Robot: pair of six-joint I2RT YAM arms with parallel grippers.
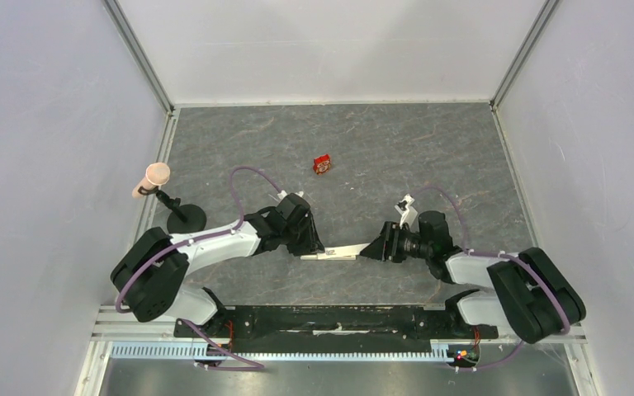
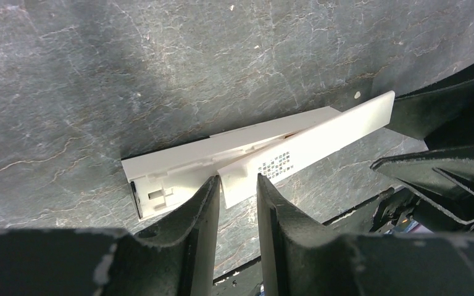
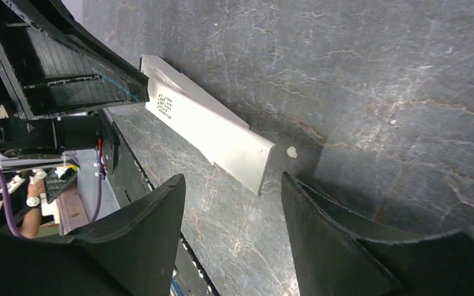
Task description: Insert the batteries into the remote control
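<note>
The white remote (image 2: 160,194) lies on the grey surface, its battery cover (image 2: 321,142) raised and skewed over the body, the far end sticking out to the right. My left gripper is shut on the cover's near corner, at the remote's left part. My right gripper is part open at the cover's free right end, its fingers on either side just short of it, nothing visibly held. No batteries can be made out.
A small red pack (image 1: 322,163) lies at the back middle. A black stand (image 1: 185,218) with a pale cylinder is at the left. The back of the surface is otherwise clear.
</note>
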